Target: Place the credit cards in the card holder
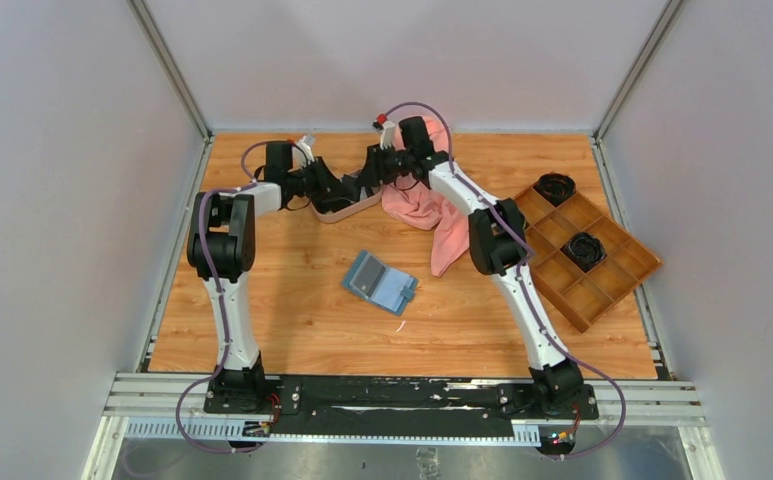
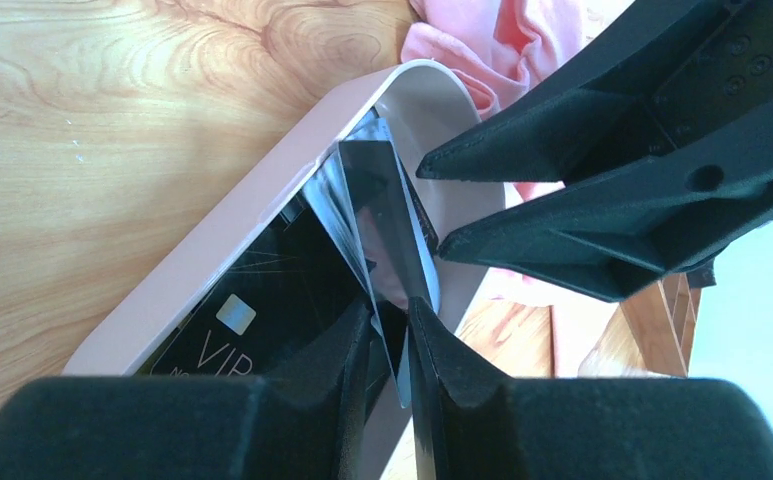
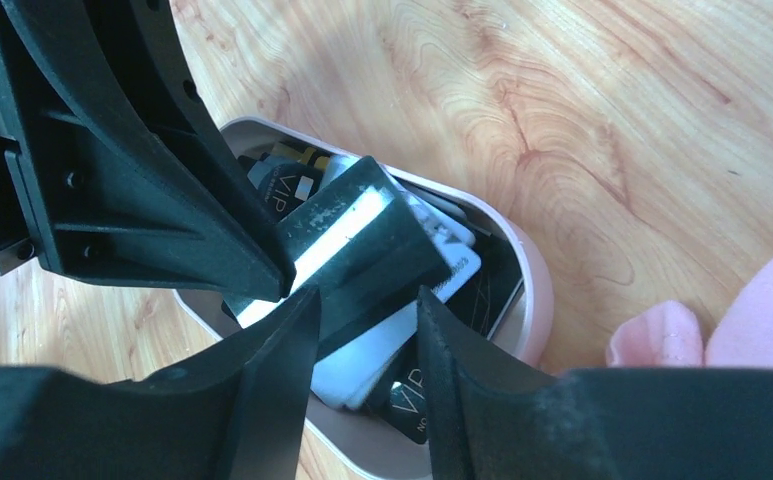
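Note:
A dark card (image 2: 387, 225) with a shiny band stands tilted above a heap of cards, its near end pinched by my left gripper, which is shut on it. In the right wrist view the same dark card (image 3: 372, 265) covers part of some white cards (image 3: 357, 355) and black VIP cards. My right gripper is open, its fingers apart around the view of the card's far side, not visibly touching it. From the left wrist view, the right gripper points at the card's far end. An open blue-grey card holder (image 1: 380, 282) lies on the table.
The cards lie in a pink oval box (image 1: 334, 217). A pink cloth (image 1: 450, 235) spreads beside it under the right arm. At right stands a wooden compartment tray (image 1: 587, 255) with black coils. Bare table surrounds the card holder.

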